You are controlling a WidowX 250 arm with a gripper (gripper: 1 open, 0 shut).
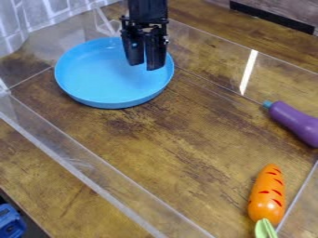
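Observation:
The black gripper (145, 58) points down over the back right part of a blue round plate (99, 82), its two fingers apart with nothing visible between them. An orange toy carrot (269, 195) with red stripes and a pale green top lies at the lower right. A purple toy eggplant (293, 123) lies at the right edge.
A clear plastic wall runs along the left and lower part of the wooden table (162, 149). A blue object (9, 221) sits at the bottom left corner, outside it. The middle of the table is clear.

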